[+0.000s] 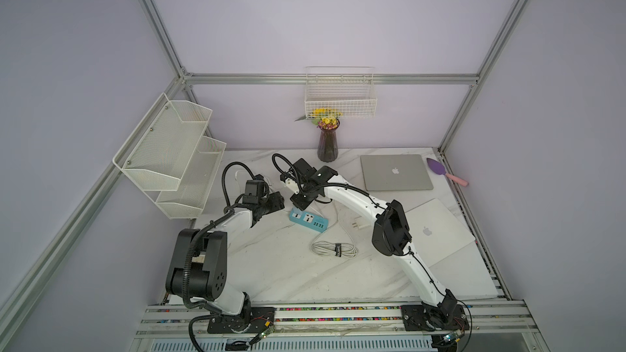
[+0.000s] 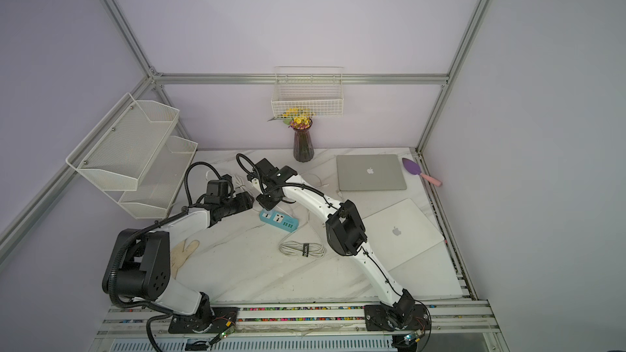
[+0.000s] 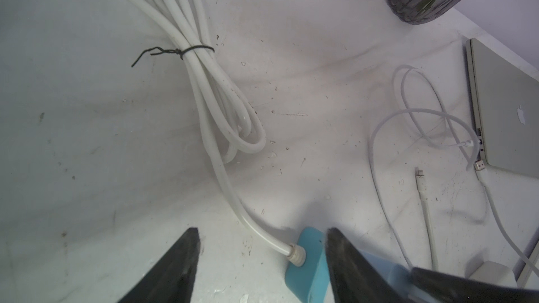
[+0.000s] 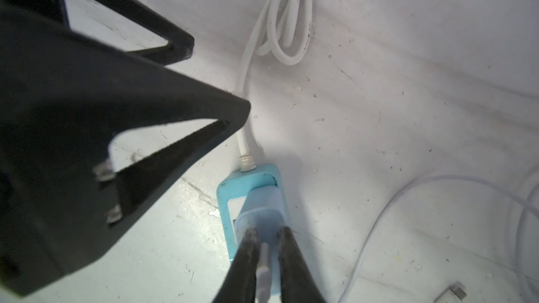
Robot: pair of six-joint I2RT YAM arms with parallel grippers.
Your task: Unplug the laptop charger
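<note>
The blue power strip (image 1: 313, 221) lies mid-table, its white cord (image 3: 235, 190) leading to a tied coil. In the right wrist view a pale plug-like body (image 4: 261, 207) sits on the strip (image 4: 227, 202), with my right gripper over it, fingertips close around a white piece; a firm hold cannot be told. My left gripper hovers just left of the strip, fingers apart with nothing held between them, the strip's end behind them in its wrist view. A thin white cable (image 4: 393, 202) runs beside the strip.
A silver laptop (image 1: 414, 179) lies at back right, another (image 1: 443, 234) at front right. A vase of flowers (image 1: 327, 146) stands at the back. A cable coil (image 1: 322, 247) lies in front of the strip. Wire shelves (image 1: 169, 156) are at left, a purple spatula (image 1: 443, 169) at right.
</note>
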